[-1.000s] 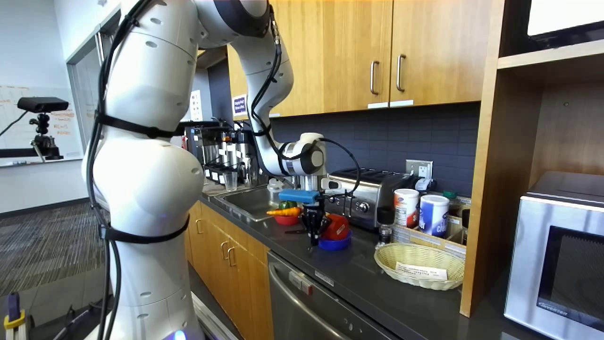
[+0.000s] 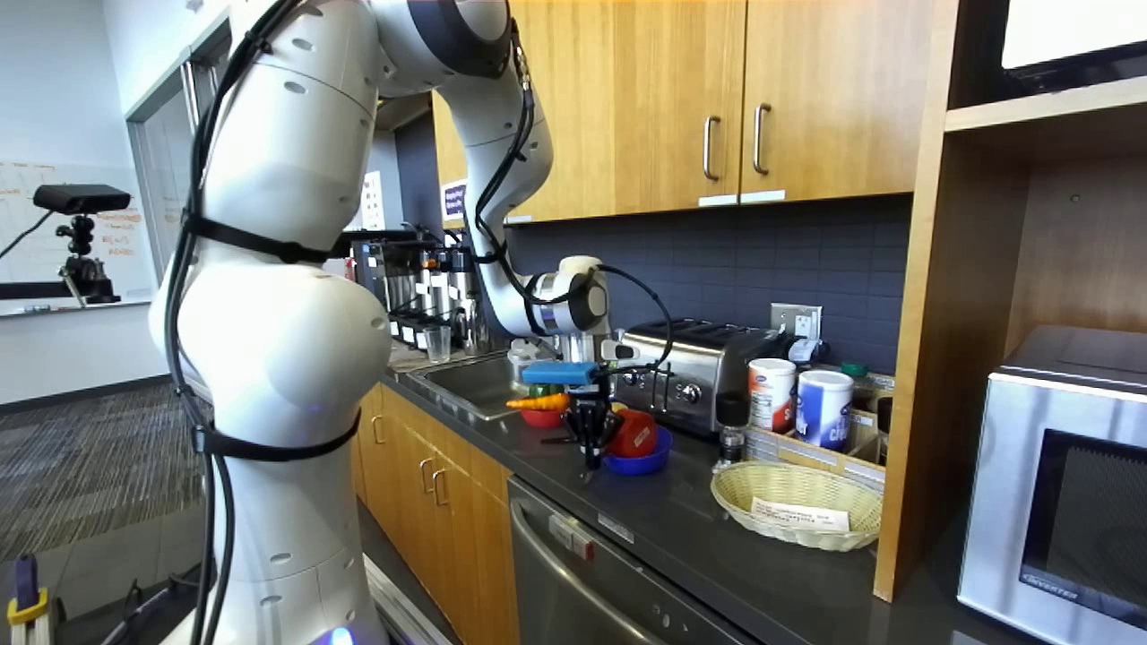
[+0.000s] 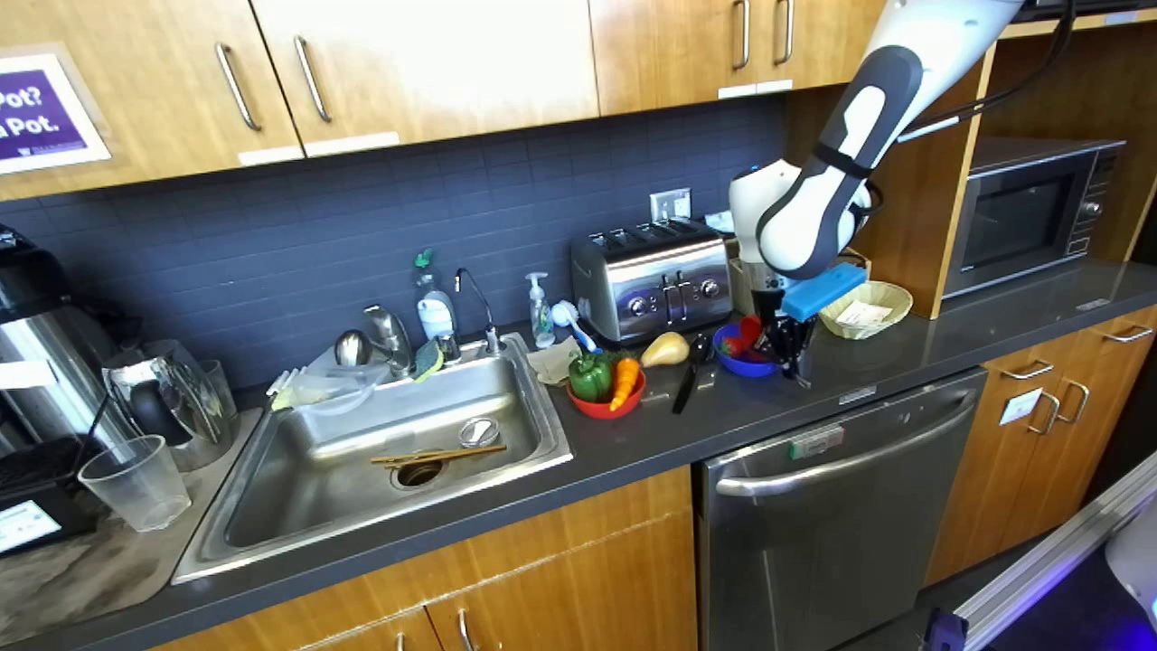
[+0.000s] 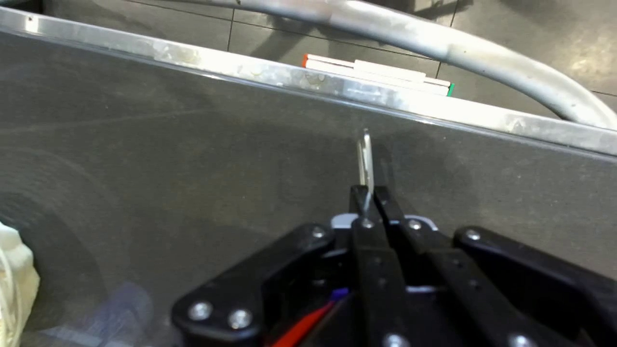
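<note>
My gripper is shut on a thin, shiny metal piece (image 4: 365,159), which sticks out past the fingertips over the dark counter in the wrist view. What the rest of the piece looks like is hidden. In exterior view 1 the gripper (image 2: 591,457) points down just beside a blue bowl (image 2: 645,464) with a red item (image 2: 636,434) in it. From exterior view 2, the gripper (image 3: 797,367) overlaps the right side of that bowl (image 3: 744,367); whether they touch, I cannot tell.
Left of the blue bowl lie a black-handled utensil (image 3: 690,374) and a red bowl (image 3: 594,409) holding a green pepper and a carrot. The toaster (image 3: 656,280) stands behind, a wicker basket (image 3: 891,295) to the right. The counter's front edge (image 4: 243,72) is close by.
The arm and gripper have shifted slightly left and a little lower in exterior view 1. The red item and blue bowl look almost the same.
</note>
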